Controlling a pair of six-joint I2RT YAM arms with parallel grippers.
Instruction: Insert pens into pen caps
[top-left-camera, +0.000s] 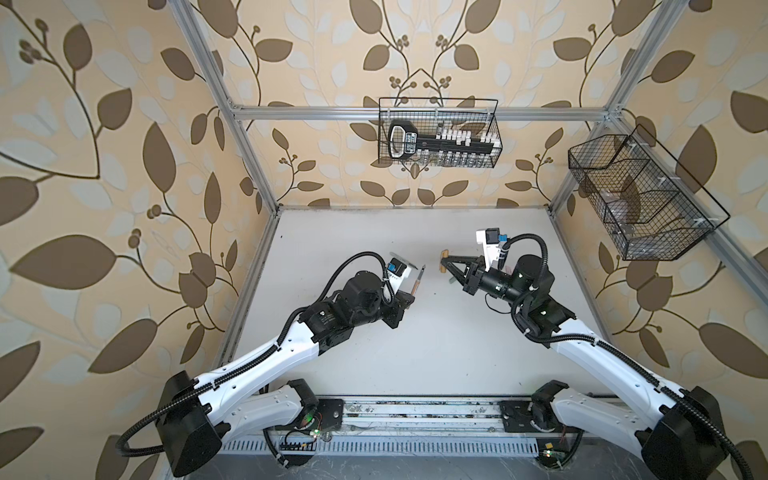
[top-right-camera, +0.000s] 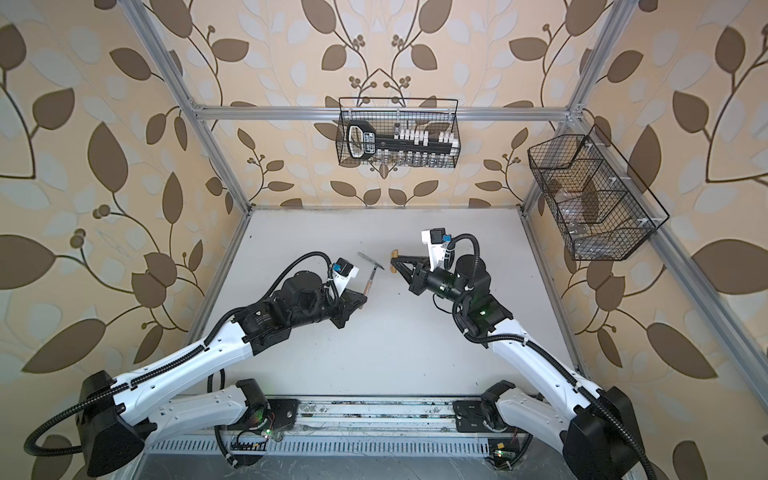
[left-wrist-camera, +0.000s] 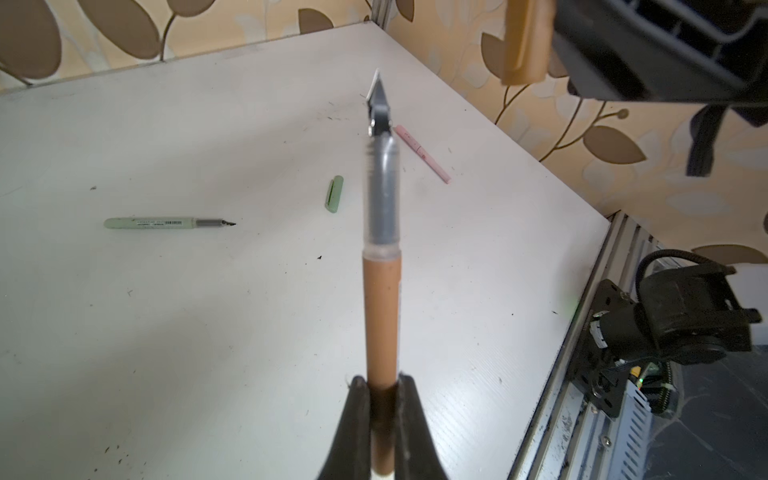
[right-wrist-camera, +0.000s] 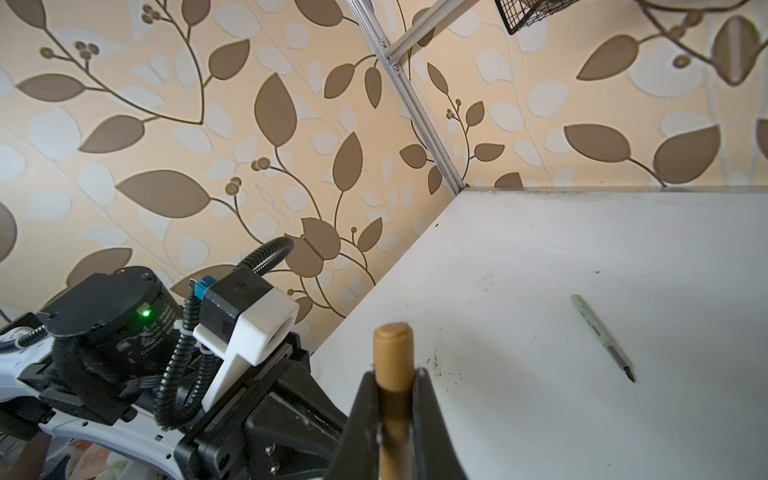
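Observation:
An uncapped pen with an orange barrel (left-wrist-camera: 381, 312), nib up, stands in my left gripper, which is shut on it. An orange cap is upright in my right gripper, shut on it; in the left wrist view the cap (left-wrist-camera: 524, 48) hangs above and right of the nib, apart from it. On the table (left-wrist-camera: 240, 336) lie an uncapped green pen (left-wrist-camera: 152, 223), a short green cap (left-wrist-camera: 333, 193) and a pink pen (left-wrist-camera: 421, 153).
Two wire baskets (top-left-camera: 438, 160) (top-left-camera: 640, 248) hang on the back and right walls, above the table. The front and left parts of the table are clear apart from the arms over them.

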